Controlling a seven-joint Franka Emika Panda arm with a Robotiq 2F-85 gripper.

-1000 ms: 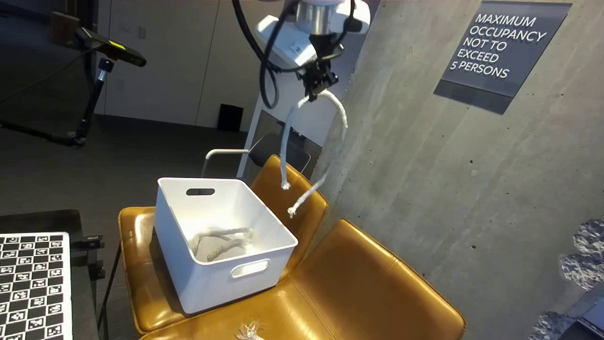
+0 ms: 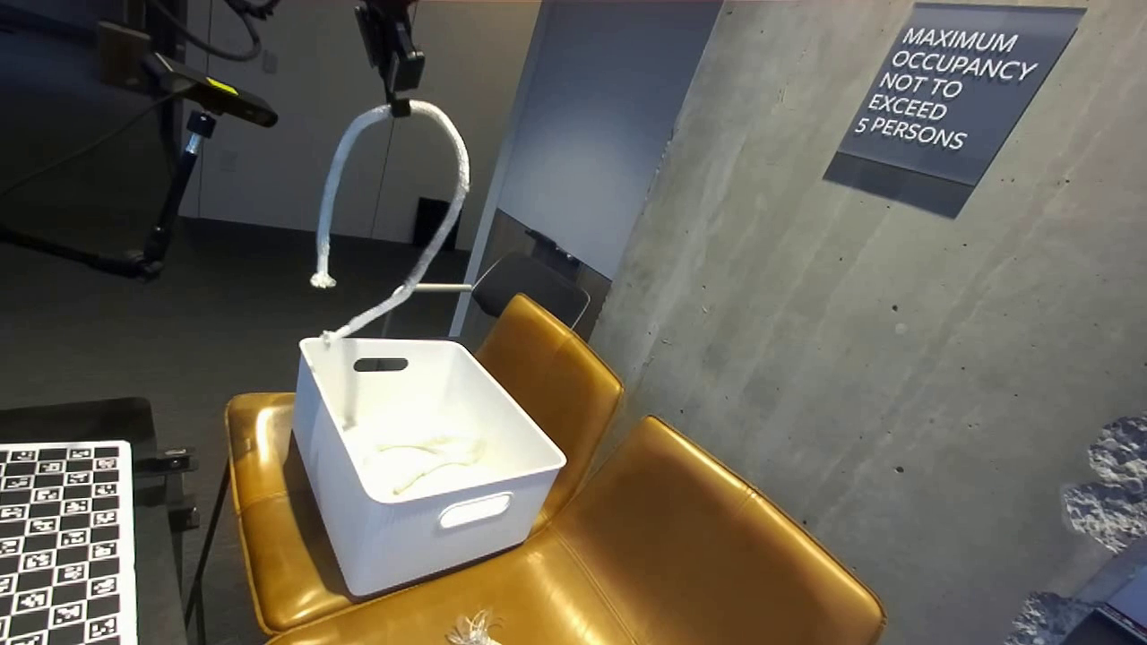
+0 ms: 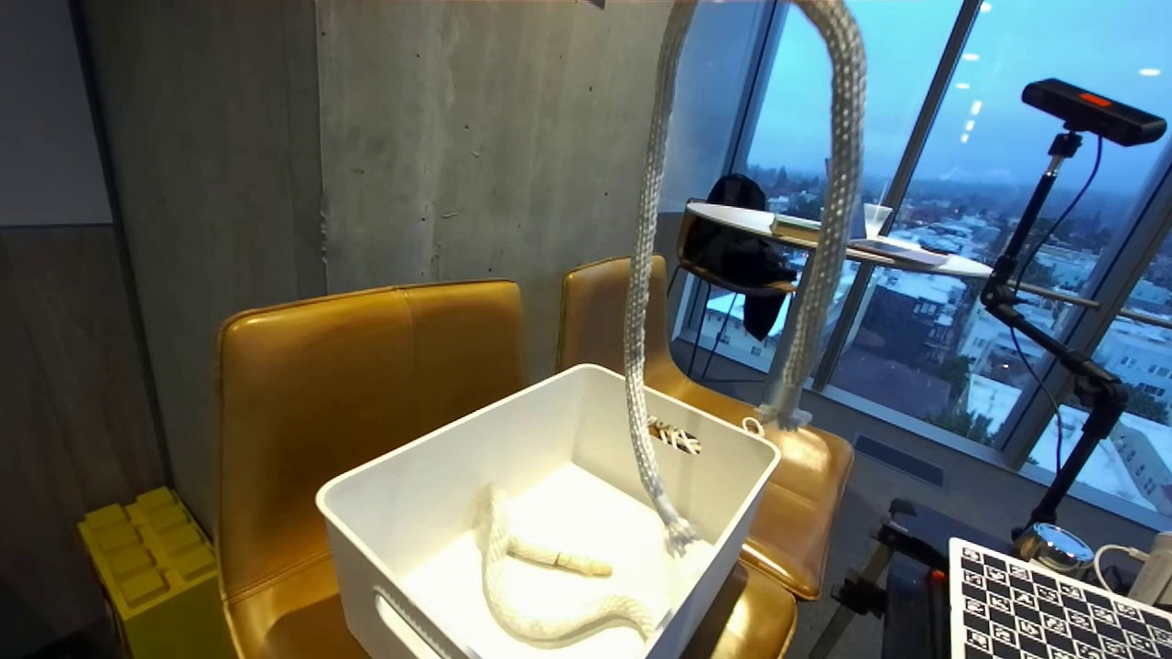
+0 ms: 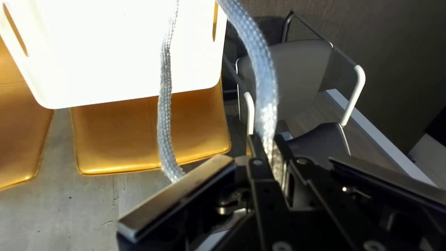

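High above the bin, my gripper (image 2: pixel 401 106) is shut on a white braided rope (image 2: pixel 464 161), which hangs from it in an arch with two free ends. The rope (image 4: pixel 262 71) runs between my fingers in the wrist view. In the second exterior view the rope (image 3: pixel 845 121) hangs with one end over the bin's inside and the other beyond its rim; the gripper is out of that view. The white bin (image 2: pixel 430 523) stands on a tan chair. Another pale rope (image 3: pixel 507 599) lies curled on the bin's floor.
Tan leather chairs (image 2: pixel 710 537) stand beside a concrete wall (image 2: pixel 860 355). A camera on a stand (image 2: pixel 172 204) rises at the left, near a checkered board (image 2: pixel 64 537). A frayed rope end (image 2: pixel 473 629) shows on the front seat.
My gripper has moved left and up in the first exterior view, carrying the rope from beside the chair back to above the bin's far-left side. The bin has stayed put.
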